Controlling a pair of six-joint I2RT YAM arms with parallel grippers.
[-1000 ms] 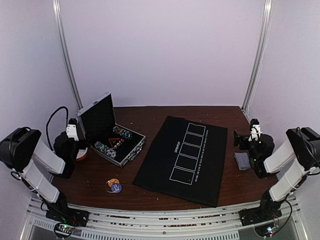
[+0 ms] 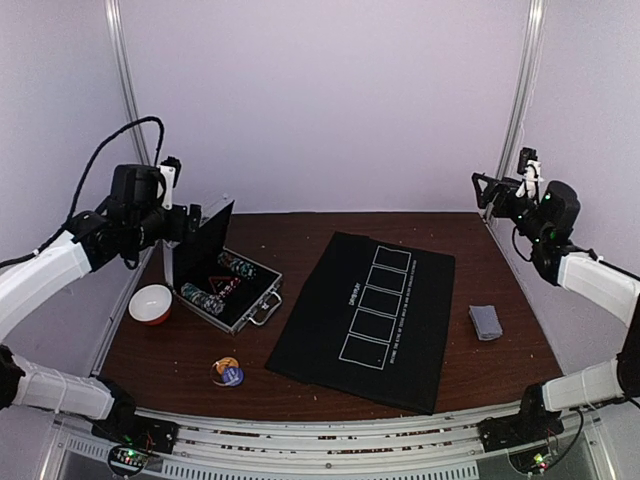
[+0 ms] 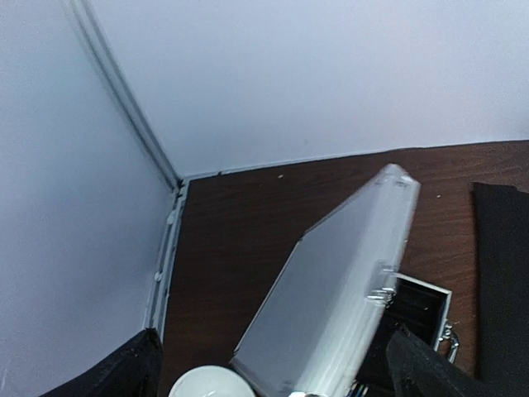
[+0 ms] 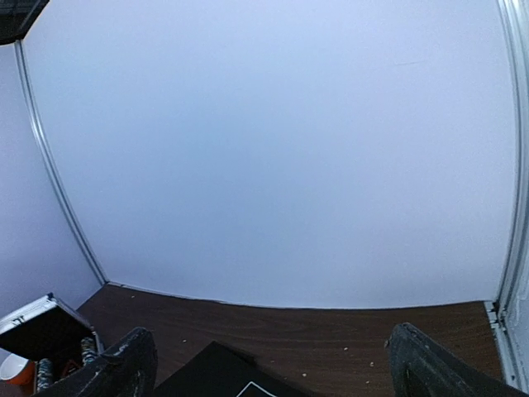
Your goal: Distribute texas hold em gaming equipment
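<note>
A silver case [image 2: 235,325] stands on the left of the table with its lid [image 2: 205,250] raised, tilted partly over the tray. Poker chips [image 2: 236,264] lie in rows inside, with a dark middle between them. My left gripper [image 2: 185,222], open and empty, is up by the lid; in the left wrist view the lid [image 3: 331,289] is between and beyond the fingers, and whether they touch is unclear. High at the right back, my right gripper [image 2: 479,188] is open with nothing between its fingers. A black mat [image 2: 330,290] printed with white card boxes covers the table's middle.
A white bowl with a red outside [image 2: 150,302] sits left of the case. Round blue and orange pieces [image 2: 229,373] lie near the front. A grey block [image 2: 485,322] rests right of the mat. The back right table [image 2: 470,240] is clear.
Both arms have risen and reached toward the back. The case lid has tipped further over the tray, and the case has shifted slightly left. The bowl and grey block show more fully.
</note>
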